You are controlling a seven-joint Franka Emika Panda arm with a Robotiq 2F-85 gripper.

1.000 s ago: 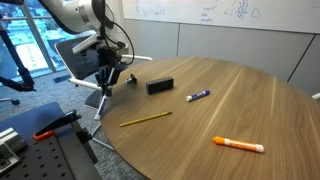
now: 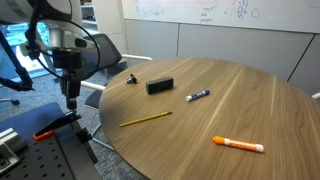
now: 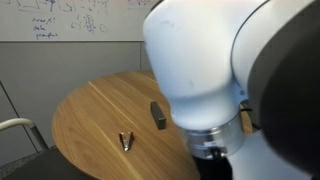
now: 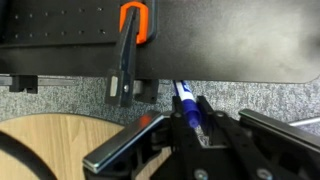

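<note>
A blue-and-white marker (image 4: pixel 188 103) is pinched between the fingers of my gripper in the wrist view, its far end pointing toward the black stand (image 4: pixel 230 40). From the first exterior view, my gripper (image 2: pixel 72 103) hangs low at the left, beyond the table's edge and near the black stand's corner. The held marker is too small to make out there. The arm (image 3: pixel 200 70) blocks much of the second exterior view, hiding the gripper.
The round wooden table (image 2: pixel 220 115) holds another blue marker (image 2: pixel 198 95), an orange marker (image 2: pixel 238 144), a yellow pencil (image 2: pixel 146 118), a black block (image 2: pixel 160 85) and a small tool (image 3: pixel 126 140). An orange-and-black clamp (image 4: pixel 140 22) is on the stand's edge.
My gripper has swung left and down, away from over the table's left edge toward the black stand. The things on the table have stayed put.
</note>
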